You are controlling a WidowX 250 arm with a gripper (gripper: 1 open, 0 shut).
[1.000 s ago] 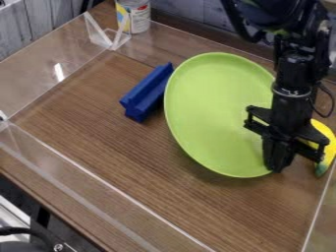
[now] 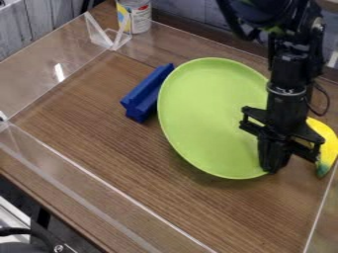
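The black gripper point(image 2: 275, 158) is low at the right side of a large light-green plate point(image 2: 199, 114), its fingertips down at the plate's near right rim. It looks shut; whether anything thin is between its fingers is hidden. A yellow object with a green end point(image 2: 321, 148) lies just right of the gripper, partly behind it. A blue block point(image 2: 145, 92) lies left of the plate.
A white and yellow can point(image 2: 133, 14) and a clear plastic piece point(image 2: 106, 35) are at the back left. The wooden table point(image 2: 86, 133) is bare at left and front, with clear edging along the left.
The gripper has moved slightly left over the last second, and the green plate has shifted slightly left with it.
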